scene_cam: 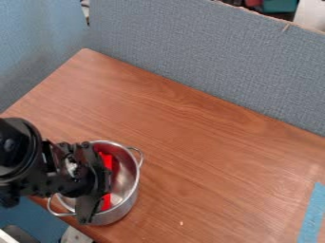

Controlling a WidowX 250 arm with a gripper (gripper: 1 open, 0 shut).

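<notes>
A steel pot [124, 204] with two loop handles sits at the lower left of the wooden table. A red object [109, 165] lies inside it, partly covered by my black gripper [91, 190], which reaches in from the left edge over the pot. The fingertips are dark and overlap the red object and pot, so I cannot see clearly how the fingers stand or whether anything is between them.
The wooden table [216, 161] is clear to the right and behind, apart from a blue strip [311, 211] at the right edge. Grey padded panels [203, 66] bound the back and left.
</notes>
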